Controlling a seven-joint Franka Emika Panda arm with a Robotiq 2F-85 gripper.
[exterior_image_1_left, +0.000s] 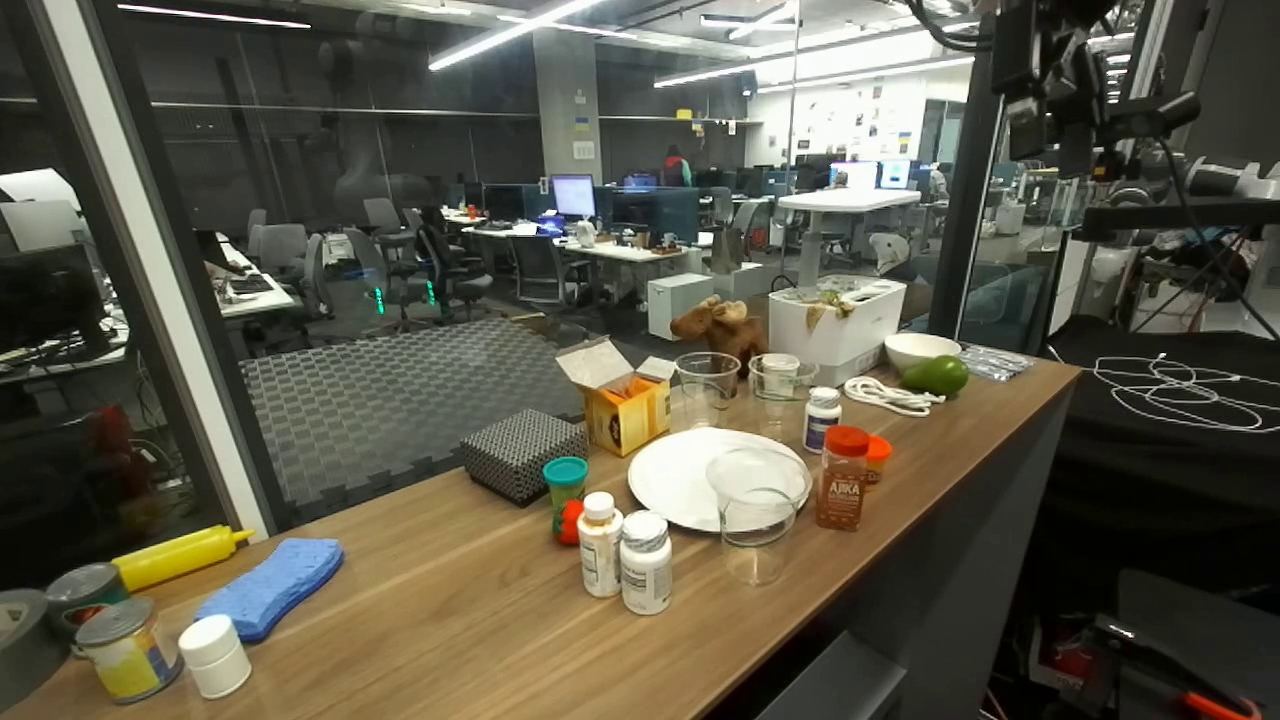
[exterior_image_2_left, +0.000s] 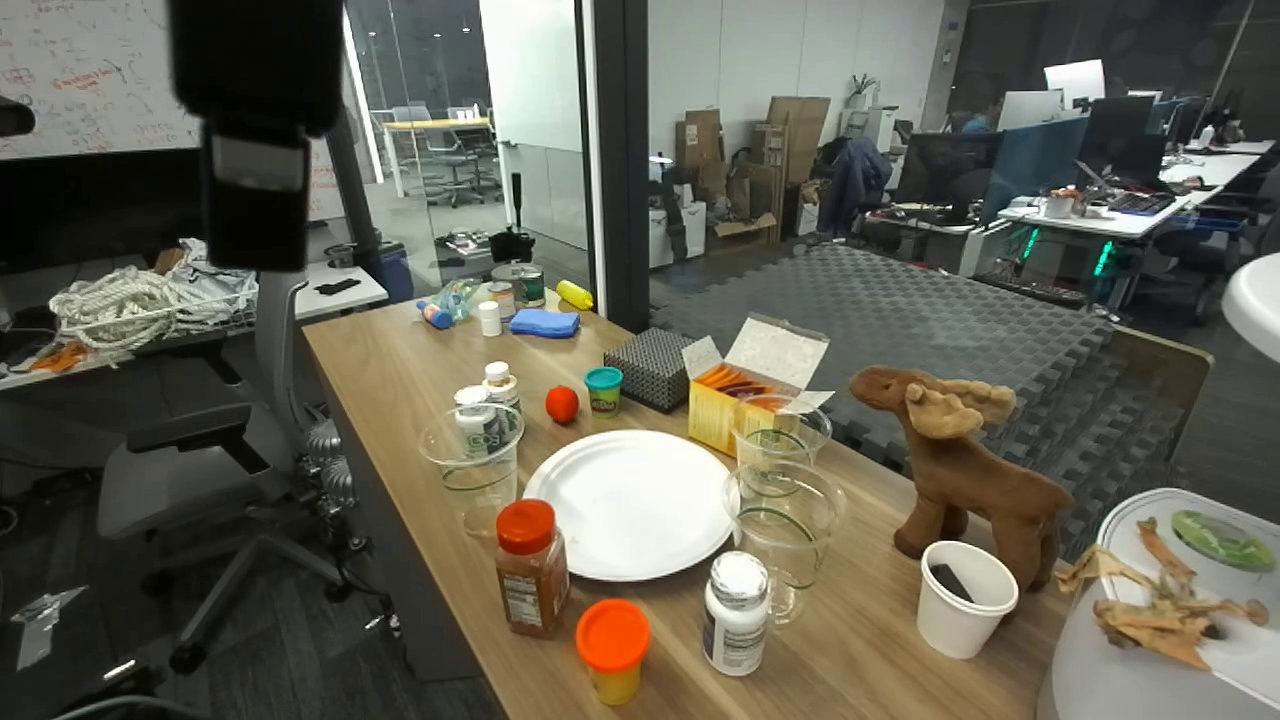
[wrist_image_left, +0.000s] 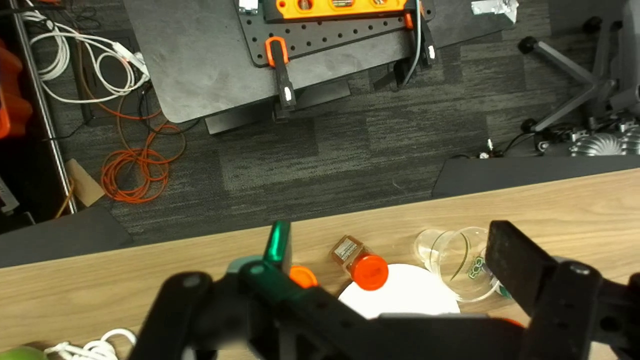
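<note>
High above the wooden counter (exterior_image_1_left: 480, 648), my gripper stands open, its two dark fingers wide apart and nothing held between them. Below it in the wrist view are the red-capped spice jar (wrist_image_left: 370, 272), a clear cup (wrist_image_left: 462, 264) and part of the white plate (wrist_image_left: 402, 294). In exterior view 1 the plate (exterior_image_1_left: 672, 480) lies mid-counter, with the clear cup (exterior_image_1_left: 756, 546) at its front edge and the spice jar (exterior_image_1_left: 843, 480) to the right. Two white bottles (exterior_image_1_left: 645, 564) stand left of the cup. Part of the arm (exterior_image_1_left: 1056, 84) shows at the upper right.
A yellow open box (exterior_image_2_left: 720, 420), a black mesh box (exterior_image_2_left: 654, 366), two more clear cups (exterior_image_2_left: 786, 528) and a toy moose (exterior_image_2_left: 972, 468) line the back. A blue sponge (exterior_image_1_left: 270, 586) and cans sit at the left end. Bare wood lies between sponge and bottles.
</note>
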